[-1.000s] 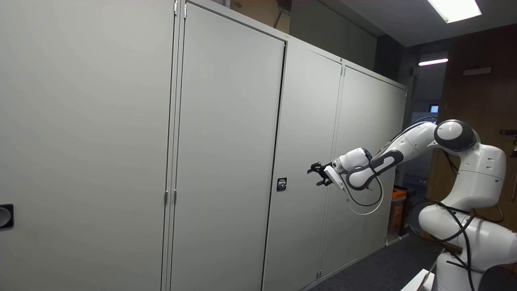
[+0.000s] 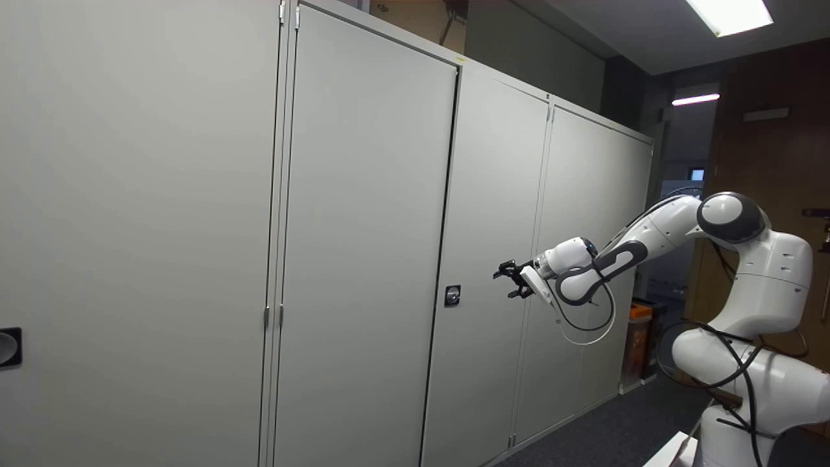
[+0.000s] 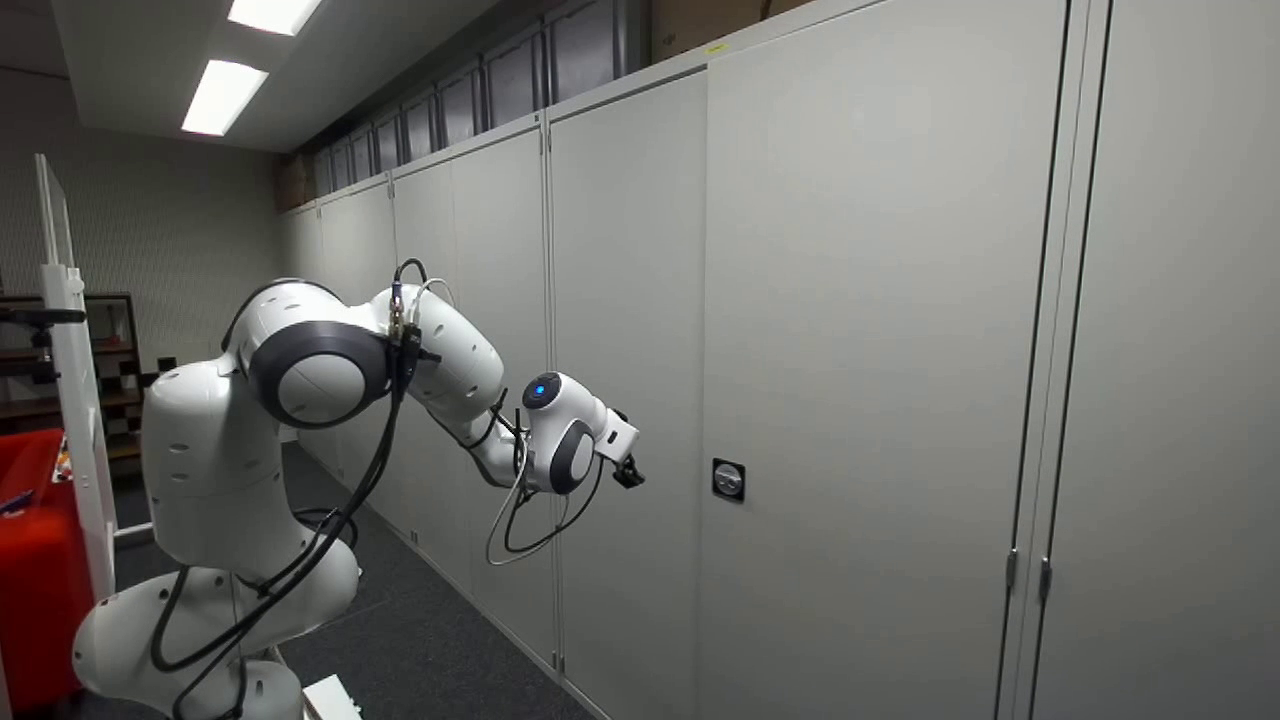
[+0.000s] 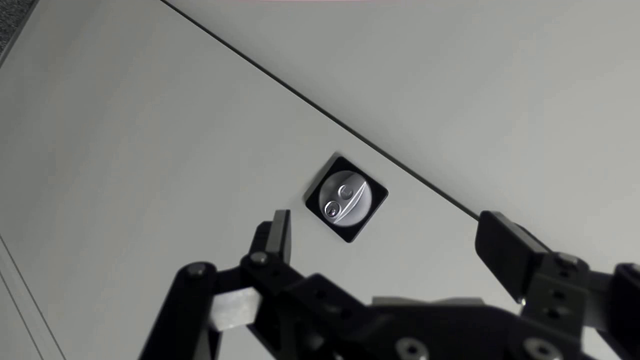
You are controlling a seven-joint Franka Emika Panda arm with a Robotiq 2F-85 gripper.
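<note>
A round silver lock knob [image 4: 345, 198] in a black square plate is set into the grey cabinet door [image 2: 484, 233], close to the seam between two doors. A keyhole and a slanted ridge show on the knob in the wrist view. My gripper [image 2: 511, 281] hangs in the air in front of the door, apart from the knob. Its black fingers [image 4: 279, 237] are spread wide in the wrist view, with the knob and its black plate showing between them. In exterior view 2 the gripper [image 3: 629, 472] is left of the lock plate [image 3: 728, 480].
Tall grey cabinets run along the whole wall, doors closed. Another lock [image 2: 9, 347] sits at the far left of exterior view 1. An orange-topped bin [image 2: 639, 312] stands beyond the cabinets, and a red object [image 3: 42, 564] is behind the arm. Open air lies before the doors.
</note>
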